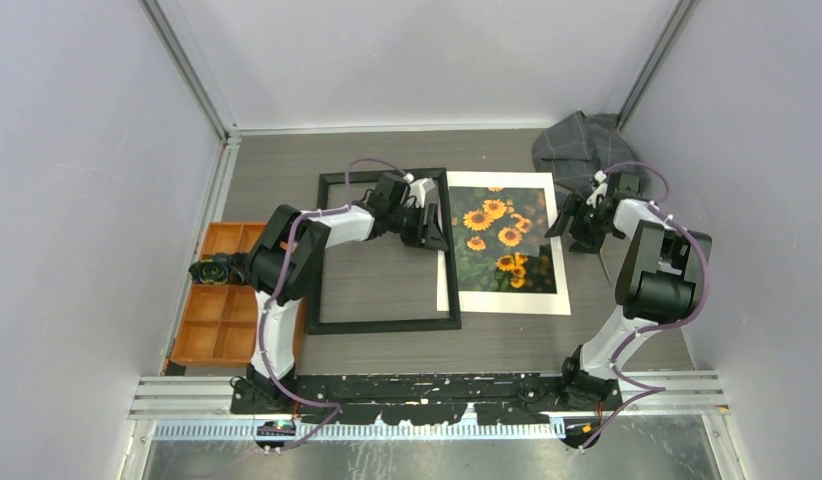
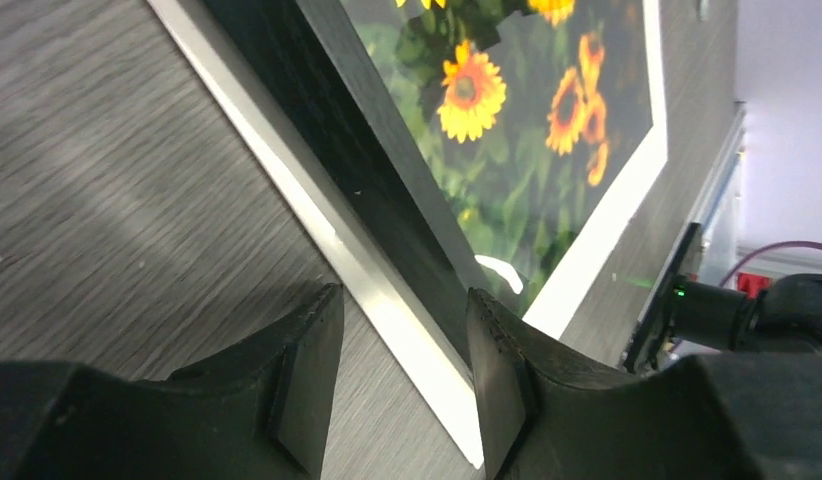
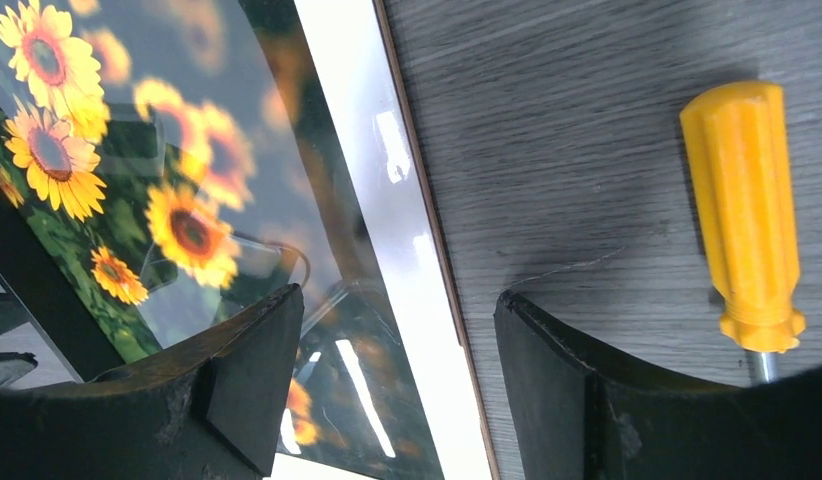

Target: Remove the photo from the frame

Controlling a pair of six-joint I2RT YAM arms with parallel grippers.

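The sunflower photo with white border (image 1: 507, 290) lies on the table, its left edge under the black frame (image 1: 382, 325), which is otherwise empty. My left gripper is open over the frame's right bar, its fingertips either side of that bar and the white strip beside it in the left wrist view. My right gripper is open at the photo's right edge, one finger over the picture, the other over bare table just outside the white border (image 3: 412, 270).
A yellow screwdriver (image 3: 739, 200) lies right of the photo. A grey cloth (image 1: 567, 145) sits at the back right, an orange divided tray (image 1: 207, 330) at the left. Bare table lies in front of the photo.
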